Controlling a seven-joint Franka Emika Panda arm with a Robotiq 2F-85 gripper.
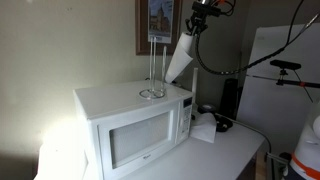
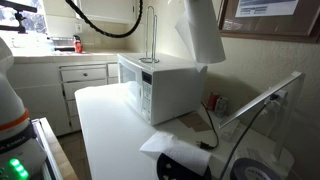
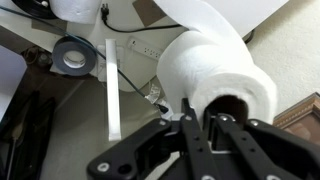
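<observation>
A white paper towel roll hangs tilted in the air beside the microwave's right end, a loose sheet trailing from it. My gripper is shut on the roll's end, by the open core, in the wrist view. In exterior view 2 the roll is high over the counter and the gripper is out of frame. A wire towel holder with upright rods stands empty on top of the white microwave; the roll is apart from it.
Loose white paper and a dark pan lie on the counter beside the microwave's right end. A power strip and a roll of tape show below in the wrist view. The left counter is clear.
</observation>
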